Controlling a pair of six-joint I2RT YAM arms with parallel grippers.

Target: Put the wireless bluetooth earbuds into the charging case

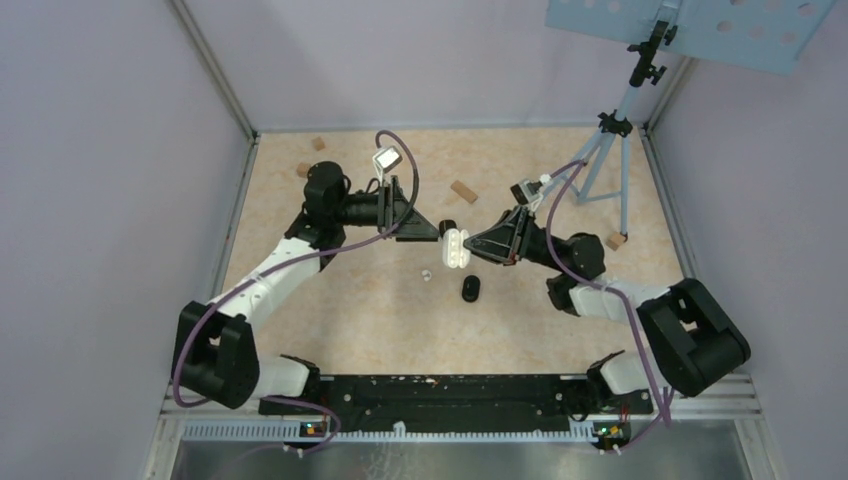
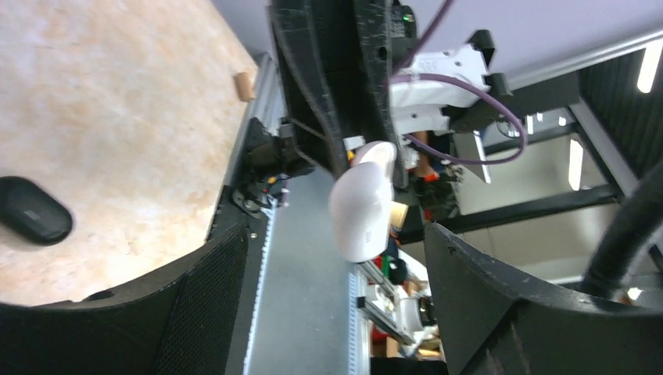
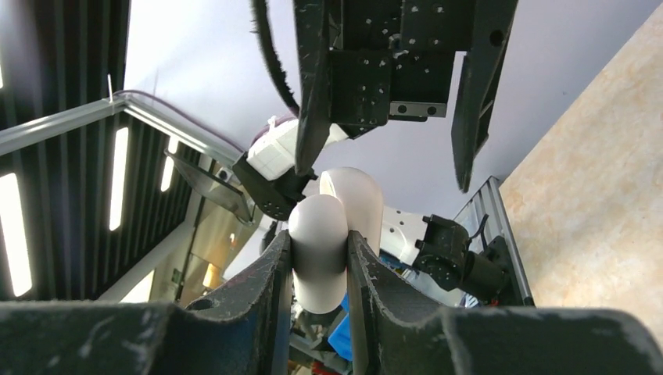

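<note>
Off the table, my right gripper is shut on the white charging case (image 1: 456, 249). Its two rounded halves stand apart, with the lid swung open. To the left of the case my left gripper (image 1: 434, 234) is open; its spread fingers (image 2: 205, 289) hold nothing and are clear of the case. The right wrist view also shows those spread fingers beyond the case. A small white piece (image 1: 427, 275), perhaps an earbud, lies on the table below the left gripper. The inside of the case is hidden in both wrist views.
A black rounded object (image 1: 470, 288) lies on the table in front of the case, and another dark object (image 1: 447, 228) shows just behind it. Wooden blocks (image 1: 464, 191) lie farther back. A tripod (image 1: 622, 150) stands at the back right. The front of the table is mostly bare.
</note>
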